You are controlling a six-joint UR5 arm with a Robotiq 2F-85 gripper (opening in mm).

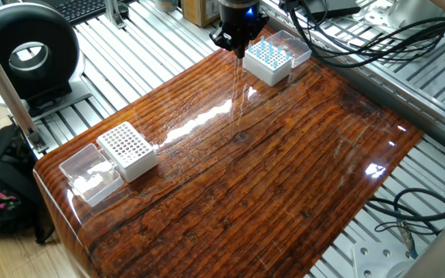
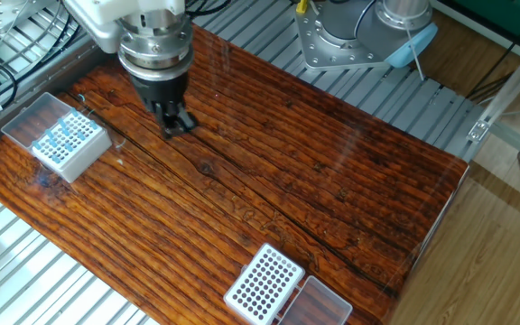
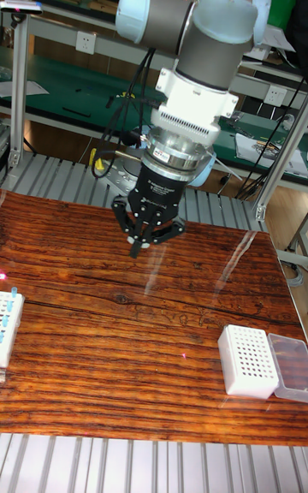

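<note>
My gripper hangs above the wooden table, pointing down, its black fingers brought together at the tips. It looks shut, and nothing shows between them. In exterior view 1 the gripper appears at the far end, beside the image of a white rack holding several light-blue tips. Exterior view 2 shows this tip rack at the left, apart from the gripper. A second white rack stands at the table's other end; its holes look empty.
Clear lids lie open beside both racks: one lid by the empty rack, another lid by the tip rack. Between the racks the wooden table is bare. Black cables run past the tip rack's side of the table.
</note>
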